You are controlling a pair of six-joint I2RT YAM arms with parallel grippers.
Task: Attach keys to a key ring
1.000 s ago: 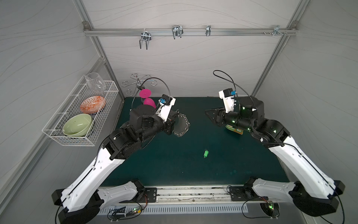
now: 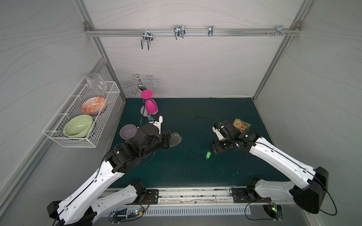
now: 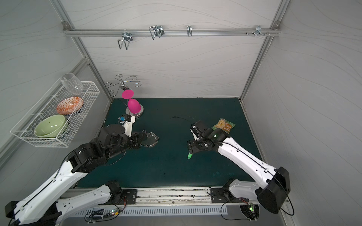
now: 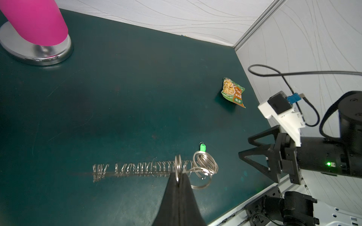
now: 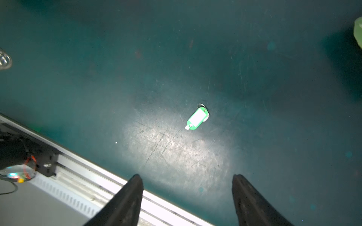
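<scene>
My left gripper is shut on a large looped metal ring, likely the key ring (image 2: 176, 144), with coiled wire showing at its fingertips. A small green key tag (image 5: 195, 119) with a little ring lies on the dark table (image 5: 271, 131); a silvery piece shows beside it, too small to identify surely. My right gripper stands open above and near the tag, nothing between its fingers.
A pink object on a metal-based stand (image 4: 35, 26) is at the back left, near a purple bowl (image 2: 127, 131). A snack bag (image 4: 232, 90) lies at the right. The wire basket (image 2: 67, 140) hangs left. The table's middle is mostly clear.
Both arms have come down toward the front of the table. The right gripper has moved over to the green tag; the left has carried the metal ring lower and slightly left.
</scene>
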